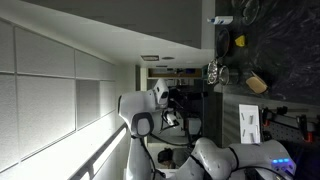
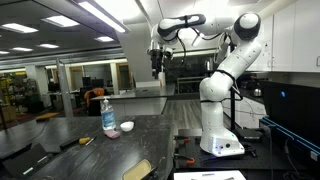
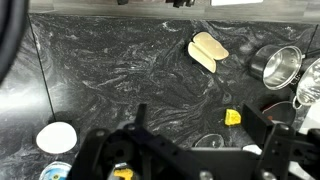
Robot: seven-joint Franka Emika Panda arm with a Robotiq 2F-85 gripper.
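Note:
High above the table hangs my gripper, its dark fingers (image 3: 128,140) spread wide with nothing between them. Below it in the wrist view is a dark marbled table (image 3: 110,90). A tan, board-like piece (image 3: 207,50) lies near the table's far edge in that view. To the right of the fingers' gap rests a small yellow object (image 3: 233,117). A metal pot (image 3: 275,66) sits at the right side. At the left lies a white round dish (image 3: 56,137). In exterior view 2 the raised gripper (image 2: 157,68) points down.
A clear bottle (image 2: 108,115) and a white bowl (image 2: 127,126) stand at the table's back in exterior view 2. Another yellow item (image 3: 123,173) shows at the wrist view's bottom edge. The table's middle is mostly bare.

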